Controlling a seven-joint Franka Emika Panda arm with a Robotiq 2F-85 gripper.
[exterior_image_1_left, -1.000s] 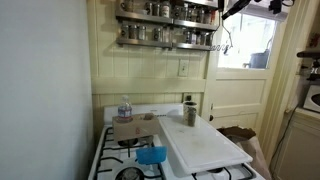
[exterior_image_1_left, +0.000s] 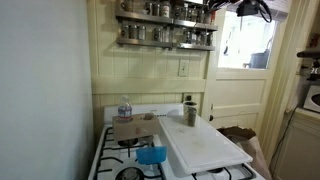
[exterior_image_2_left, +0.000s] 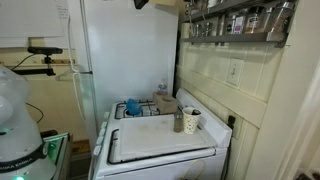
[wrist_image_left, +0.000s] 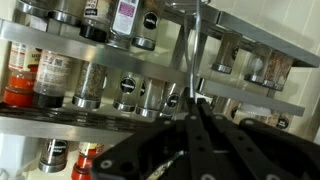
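In the wrist view my gripper is shut on a slim, shiny metal utensil (wrist_image_left: 196, 55) that extends up past the spice shelves. Its exact kind is unclear, and its upper end runs out of the picture. Behind it, jars stand on metal racks, among them a dark-lidded spice jar (wrist_image_left: 90, 80) and a red-based jar (wrist_image_left: 21, 75). Exterior view 1 shows only dark parts of the arm at the top right, with the fingertips hard to make out. Only a dark piece of the arm shows at the top edge of exterior view 2.
Below is a white stove (exterior_image_2_left: 160, 165), partly covered by a white board (exterior_image_1_left: 205, 147). A blue object (exterior_image_1_left: 151, 155), a brown box (exterior_image_1_left: 135, 129), a clear bottle (exterior_image_1_left: 125, 112) and a patterned cup (exterior_image_2_left: 191, 120) stand there. The wall shelves (exterior_image_1_left: 165, 44) are crowded with jars.
In exterior view 1 the dark arm parts at the top right have shifted, now hanging farther left in front of the window. The stove and its items have not moved.
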